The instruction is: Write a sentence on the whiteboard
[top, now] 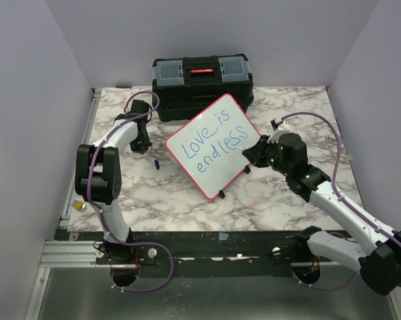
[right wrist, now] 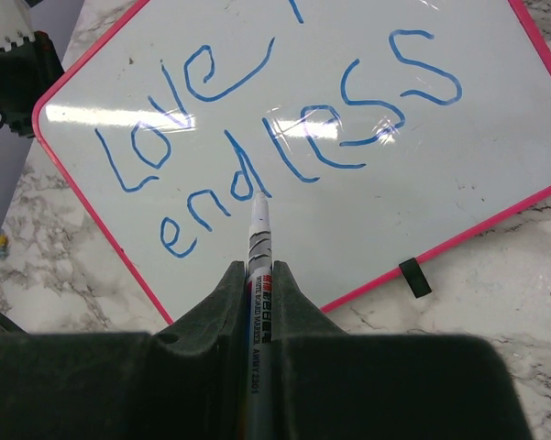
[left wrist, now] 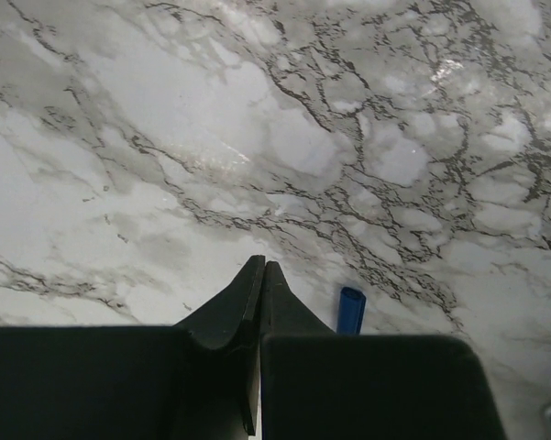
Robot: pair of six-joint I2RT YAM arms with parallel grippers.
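The whiteboard (top: 203, 175) leans against the toolbox at a slant, bearing "Love is endless" in blue. My right gripper is shut on a white marker (right wrist: 260, 240), whose tip points up over the writing in the right wrist view. A small blue marker cap (top: 157, 165) lies on the marble table, left of the board. My left gripper is shut with nothing between its fingers. In the left wrist view the cap (left wrist: 350, 310) shows just to the right of the fingertips, its lower part hidden behind them.
A black toolbox (top: 202, 88) stands at the back behind the board. Small black feet (top: 221, 194) support the board's lower edge. A yellow item (top: 79, 205) lies at the table's left edge. Bare marble (top: 147, 200) stretches across the front left.
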